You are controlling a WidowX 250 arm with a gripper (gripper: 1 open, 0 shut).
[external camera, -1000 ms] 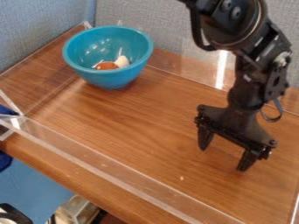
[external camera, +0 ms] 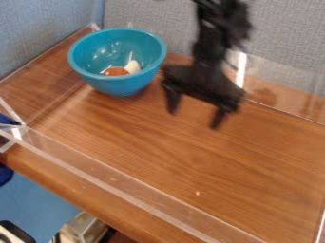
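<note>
My gripper, blurred by motion, hangs open above the wooden table at the upper middle, just right of a teal bowl. Nothing shows between its fingers. The bowl stands at the back left and holds an orange item and a pale item.
Clear plastic walls edge the table. The front and right of the tabletop are empty. A dark blue object lies at the left edge, outside the wall.
My arm has swung up and to the left, from the right side of the table to near the bowl. The bowl has not moved.
</note>
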